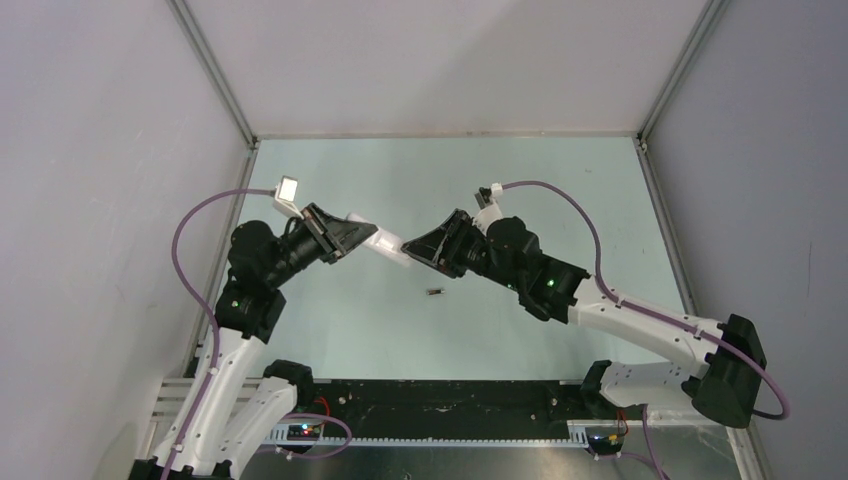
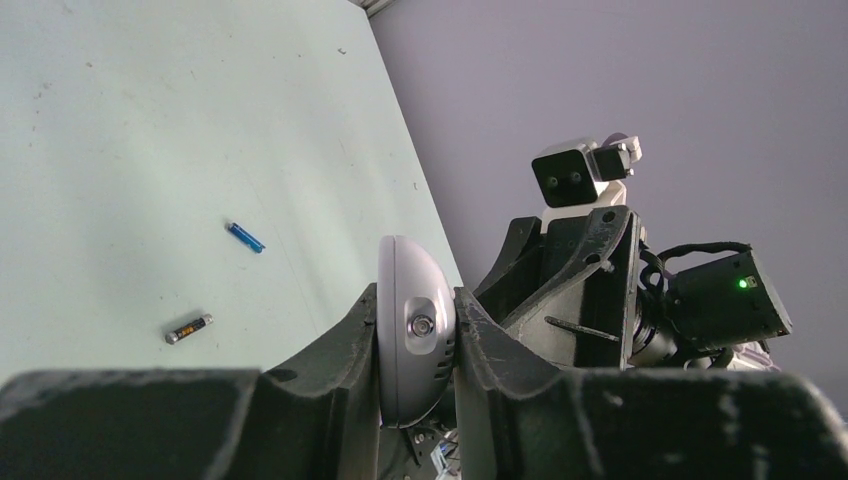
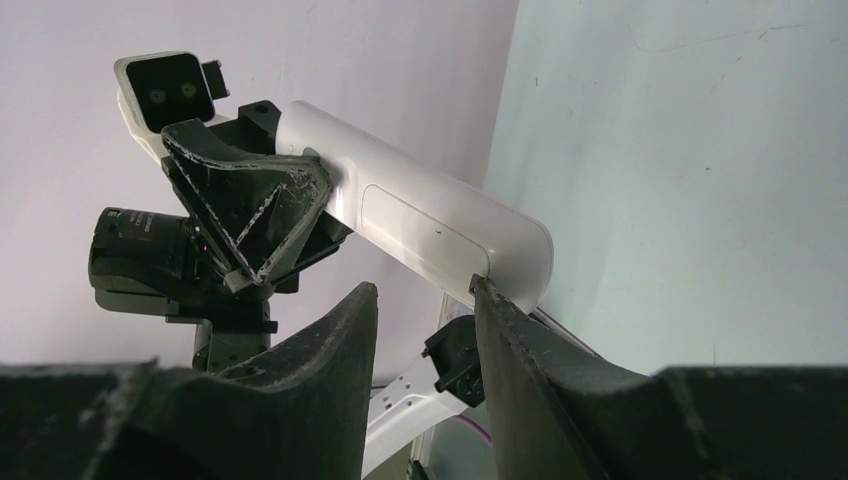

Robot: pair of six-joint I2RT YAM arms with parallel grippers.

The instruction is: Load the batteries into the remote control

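Observation:
My left gripper (image 1: 362, 232) is shut on the white remote control (image 1: 390, 245), held in the air above the table; in the left wrist view its end (image 2: 414, 330) sits between the fingers. My right gripper (image 1: 412, 251) is open at the remote's free end. In the right wrist view its fingertips are at the back cover's edge, near the small latch of the white remote (image 3: 430, 210). On the table lie a small dark battery (image 1: 435, 292), also seen in the left wrist view (image 2: 189, 328), and a blue battery (image 2: 245, 238).
The pale table (image 1: 350, 330) is otherwise clear around the batteries. Walls and metal rails border it at the back and both sides. A dark strip runs along its front edge.

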